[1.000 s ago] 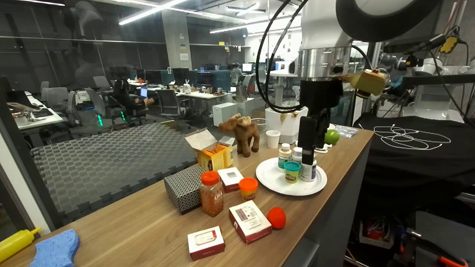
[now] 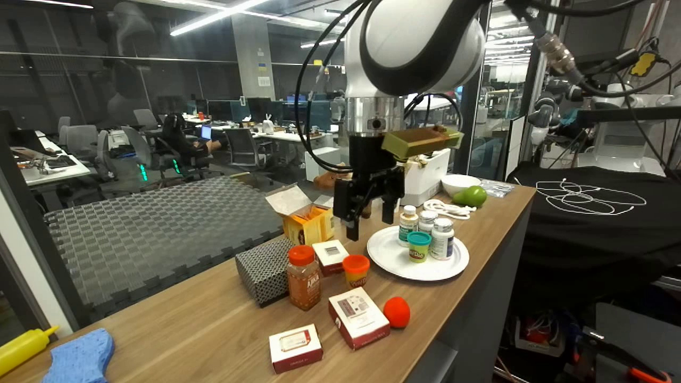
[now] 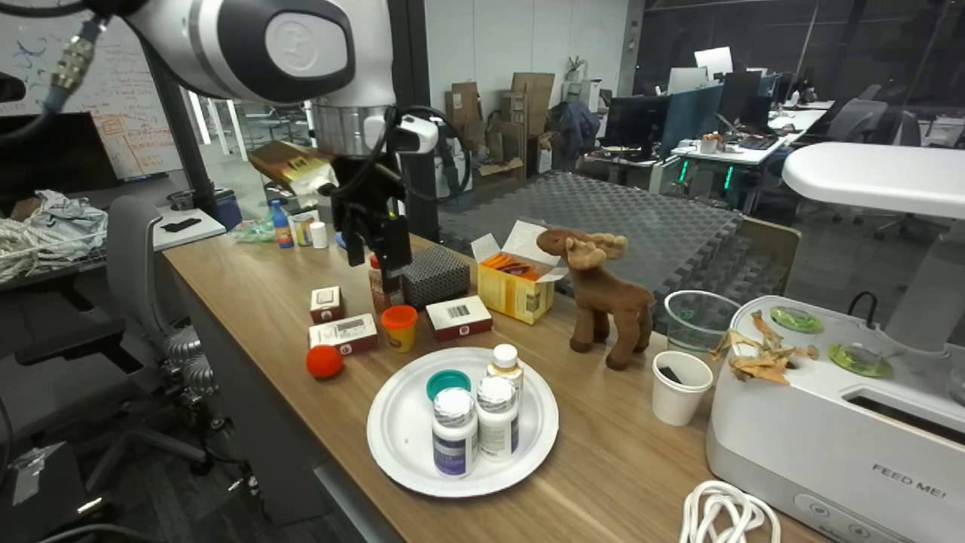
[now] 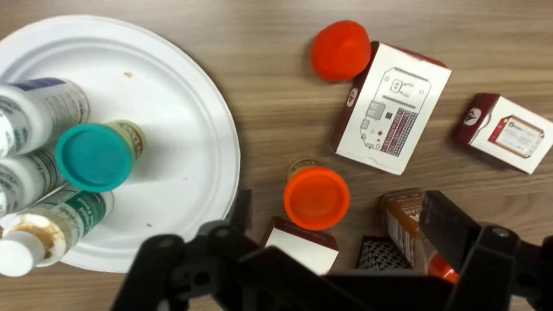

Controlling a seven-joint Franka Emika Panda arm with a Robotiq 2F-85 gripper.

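My gripper stands open above the table, with nothing held between its fingers. In the wrist view, an orange-lidded Play-Doh tub shows between the spread fingers, well below them. A white plate carries a teal-lidded Play-Doh tub and three supplement bottles, one of them with a purple label. Near the orange-lidded tub stand a spice jar with a red cap and a white-and-red box. A larger red-and-white box lies beside a red ball; a smaller box is close by.
Behind the tub are a dark patterned box and an open yellow carton. A toy moose, paper cup and white appliance line the far side. A blue sponge lies at the other end, with bare wood between.
My gripper has moved left in exterior view 1, from over the plate's bottles to near the moose and cartons, and has turned somewhat. The objects on the table have stayed put.
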